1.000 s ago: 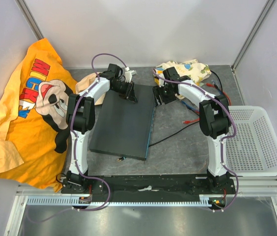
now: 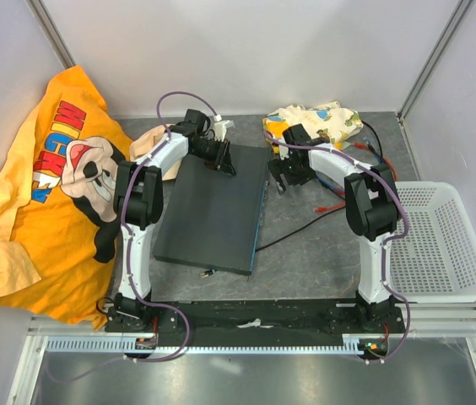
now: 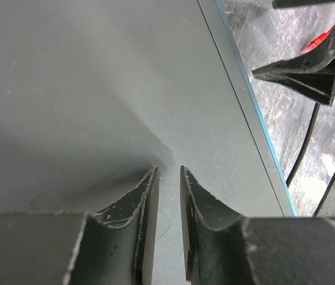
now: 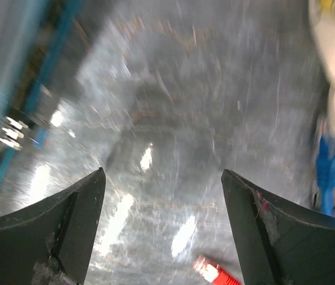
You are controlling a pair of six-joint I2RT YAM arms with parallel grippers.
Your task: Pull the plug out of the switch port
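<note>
A dark flat switch box [image 2: 208, 224] with a blue-edged side lies at the centre. My left gripper [image 2: 225, 164] is over its top, fingertips [image 3: 151, 184] close together with a narrow gap and nothing visible between them. My right gripper [image 2: 282, 179] stands open just beside the box's right side, low over the grey floor. In the right wrist view the box's side with ports [image 4: 14, 130] is blurred at the left; a red plug [image 4: 215, 272] and a blue cable end [image 4: 326, 172] lie near the fingers. Whether a plug sits in a port is unclear.
An orange cloth [image 2: 56, 219] covers the left; a patterned cloth [image 2: 331, 118] lies at the back. A white basket [image 2: 440, 253] is at the right. A black cable [image 2: 297, 232] crosses clearer floor below the right gripper, with red cables [image 2: 331, 207] nearby.
My right gripper has moved down in the top view, toward the front, away from the box's back corner. The left arm looks unchanged.
</note>
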